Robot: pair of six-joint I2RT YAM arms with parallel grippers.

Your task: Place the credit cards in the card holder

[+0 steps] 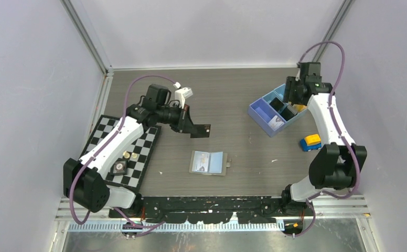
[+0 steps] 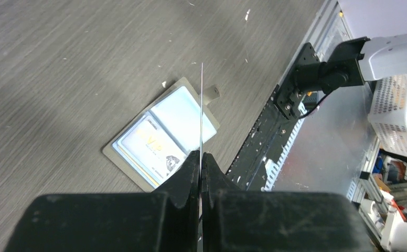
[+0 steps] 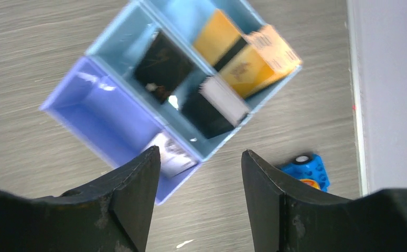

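Note:
A black card (image 1: 200,130) stays gripped in my left gripper (image 1: 188,127), held in the air above the table. The left wrist view shows that card (image 2: 201,105) edge-on as a thin upright line between the shut fingertips. The card holder (image 1: 210,163) lies open and flat on the table, below and a little right of the held card in the top view. A white printed card (image 2: 151,144) shows in one side of it; the other side looks plain pale blue. Over the divided box hangs my right gripper, open and empty.
The blue and purple box (image 1: 259,111) holds black pieces (image 3: 164,65), a yellow piece (image 3: 243,65) and a white card (image 3: 172,152). A blue and yellow toy car (image 1: 311,142) stands beside it. At left is a checkered board (image 1: 148,144). Mid-table is clear toward the far side.

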